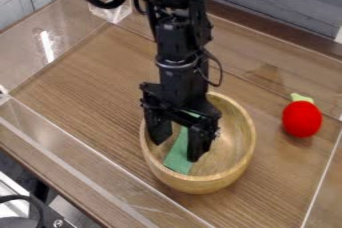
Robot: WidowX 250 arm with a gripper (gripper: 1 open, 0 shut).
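My black gripper [179,122] hangs down into a tan wooden bowl [214,180] at the lower middle, its fingers open and apart. Beneath and between them a green object [178,152] lies on the bowl's floor, partly hidden by the gripper.
A red tomato-like object [301,120] with a small pale green piece behind it lies on the wooden table at the right. The table's left part [67,82] is mostly clear, and a black cable curves at the lower left corner.
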